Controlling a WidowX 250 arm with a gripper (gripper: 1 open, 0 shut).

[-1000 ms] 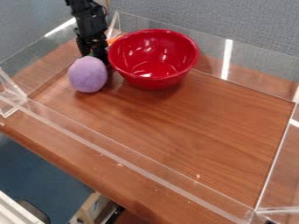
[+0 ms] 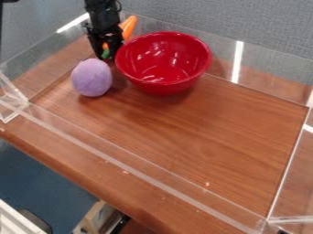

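Note:
My black gripper is low at the back left of the tray, just left of a red bowl. An orange carrot-like object with a green end is at the gripper, tilted upward; whether the fingers are closed on it is unclear. A purple ball sits in front of the gripper, at the bowl's left.
A clear-walled enclosure surrounds the wooden surface. The front and right of the surface are clear. Beyond the left and front edge lie a blue floor and some boxes.
The gripper has shifted slightly right from one second ago, and more of the orange object now shows above and right of it. The ball looks unmoved, but the bowl has shifted slightly right.

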